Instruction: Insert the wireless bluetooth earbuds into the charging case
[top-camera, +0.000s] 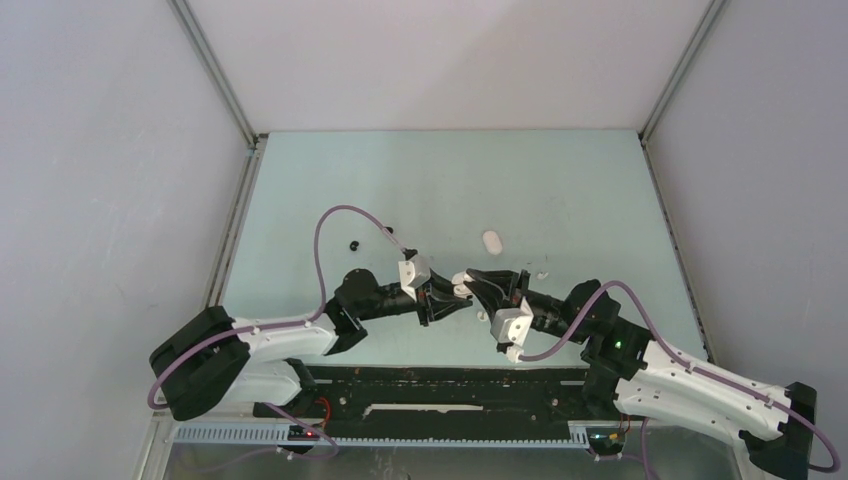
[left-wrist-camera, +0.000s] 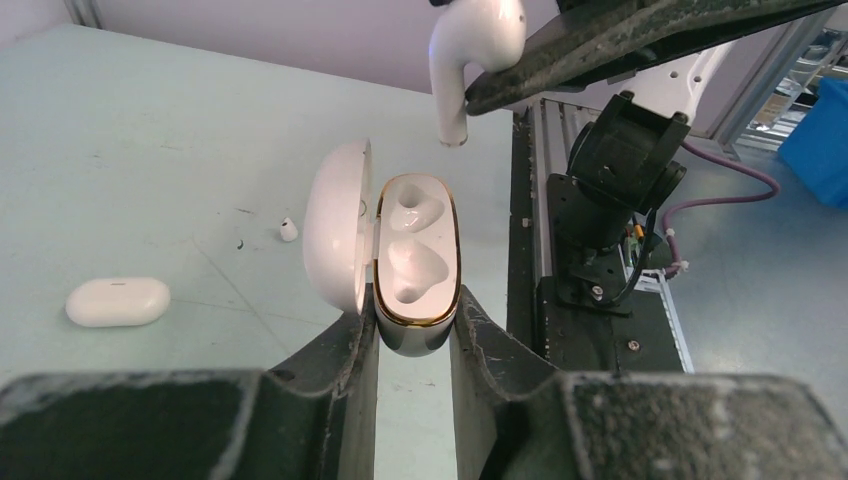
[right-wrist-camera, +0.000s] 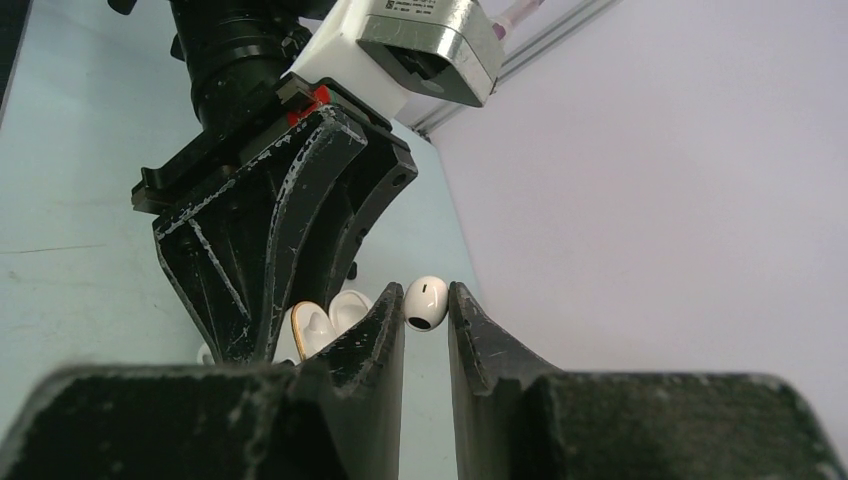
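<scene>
My left gripper is shut on the open white charging case (left-wrist-camera: 415, 255), held upright with its lid (left-wrist-camera: 332, 225) tipped to one side and two empty-looking wells facing up. My right gripper is shut on a white earbud (right-wrist-camera: 426, 298). In the left wrist view that earbud (left-wrist-camera: 478, 40) hangs stem down above the case, slightly to its right, apart from it. In the top view the two grippers meet near the middle front of the table, partly hiding the case.
A white oblong piece (top-camera: 492, 242) lies on the table (top-camera: 330, 180) behind the grippers. A small white piece (left-wrist-camera: 289, 229) and small dark items (top-camera: 354, 246) also lie there. The back of the table is clear.
</scene>
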